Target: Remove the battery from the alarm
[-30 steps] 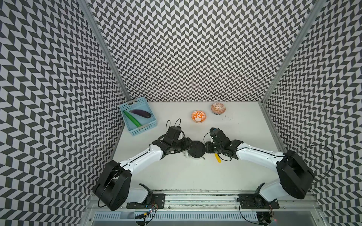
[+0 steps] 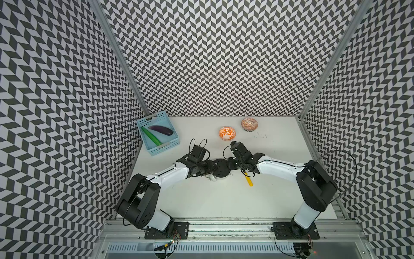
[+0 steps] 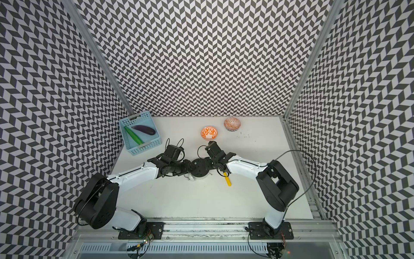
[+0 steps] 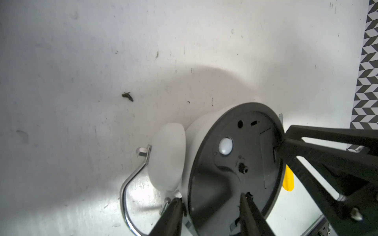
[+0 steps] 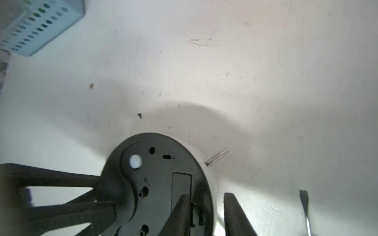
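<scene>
The alarm (image 2: 221,170) sits mid-table between my grippers, its black back facing up in the top views. A rectangular cover panel (image 5: 181,184) shows on that back; whether the battery is inside is hidden. My left gripper is part open at the alarm's left side, its fingers at the near edge of the body. My right gripper is part open at the right edge, one finger over the cover panel and the other just outside the rim. I cannot tell whether either touches.
A blue basket (image 2: 155,149) with two vegetables stands back left. Two patterned bowls (image 2: 227,133) are at the back. A yellow-handled tool (image 2: 248,181) lies right of the alarm, partly under my right arm. The front of the table is clear.
The alarm has shifted slightly left. My right gripper has moved left and toward the back with it; my left gripper has moved slightly, its arm rising at the elbow.
</scene>
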